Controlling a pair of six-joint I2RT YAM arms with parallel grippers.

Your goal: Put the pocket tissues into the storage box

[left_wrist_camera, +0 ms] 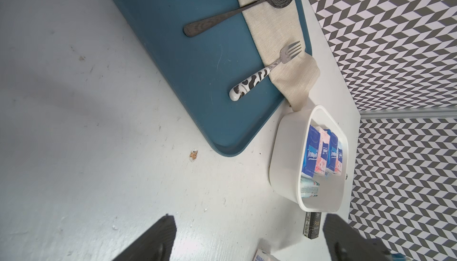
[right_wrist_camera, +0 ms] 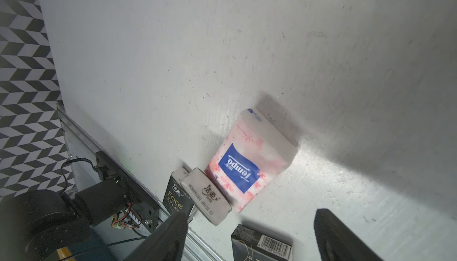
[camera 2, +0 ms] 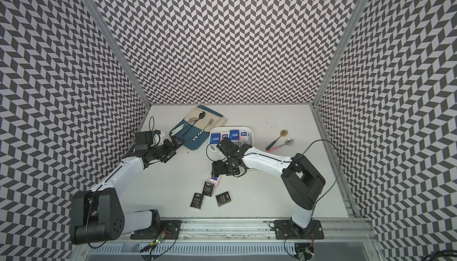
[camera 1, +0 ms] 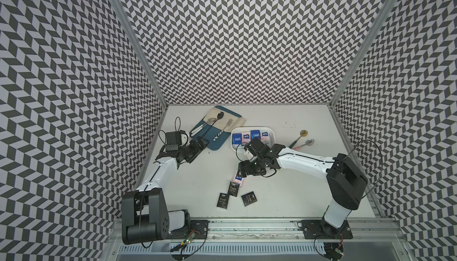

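A pink Tempo tissue pack [right_wrist_camera: 240, 158] lies on the table, one end against a black Face pack [right_wrist_camera: 205, 195]. Just above this pink pack my right gripper stands open and empty. Two other black packs lie close by, one a dark pack [camera 2: 223, 198] toward the front. The white storage box [left_wrist_camera: 291, 161] holds blue and pink packs in a row plus a pale green one. Beside the box's near side sits another black pack [left_wrist_camera: 312, 225]. My left gripper is open with nothing between its fingers, over bare table near the blue tray.
The blue tray [left_wrist_camera: 190, 77] carries a cloth, spoons and a cow-patterned fork [left_wrist_camera: 257, 78] left of the box. Two spoons, one golden spoon [camera 1: 303, 133], lie to the right. Bare table spreads at the front right and front left.
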